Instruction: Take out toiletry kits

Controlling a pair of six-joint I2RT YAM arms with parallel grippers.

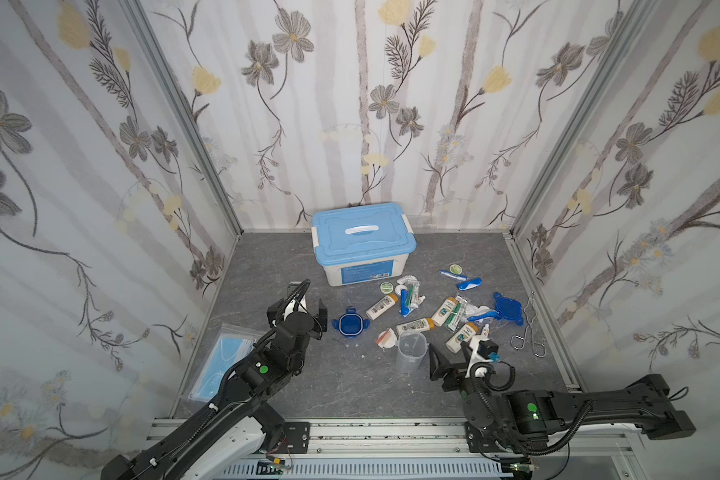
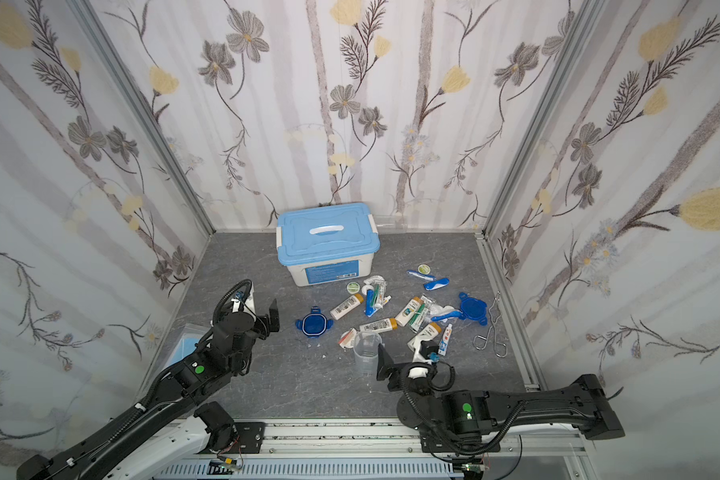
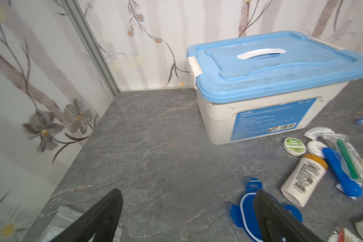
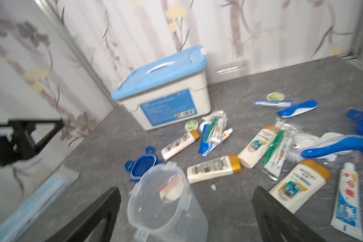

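Toiletries lie scattered on the grey table: white bottles with gold caps, a toothpaste tube, bagged toothbrush sets and a blue comb. A clear plastic cup stands at the front middle, empty as far as shows. Just right of it my right gripper is open, its fingers apart and holding nothing. On the left, my left gripper hangs open and empty above bare table, left of a blue lid.
A closed storage box with a light blue lid stands against the back wall. Bagged blue masks lie at the left edge, metal tongs at the right, and a second blue lid nearby. The back left table is clear.
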